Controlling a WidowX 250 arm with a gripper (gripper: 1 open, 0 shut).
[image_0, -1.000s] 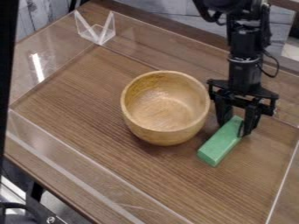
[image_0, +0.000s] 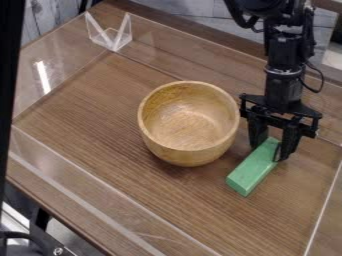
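Note:
A green rectangular bar (image_0: 249, 176) lies on the wooden table, angled toward the back right, with its far end under my gripper (image_0: 275, 141). The black fingers are closed on that far end, though the exact contact is partly hidden by the gripper itself. A tan wooden bowl (image_0: 190, 118) stands just left of the gripper and the bar, apart from the bar.
A clear plastic holder (image_0: 111, 30) stands at the back left near the table edge. The left and front parts of the table (image_0: 147, 205) are bare. Dark space lies beyond the left edge.
My gripper has shifted very slightly to the right, with the green bar's far end; otherwise the scene looks the same.

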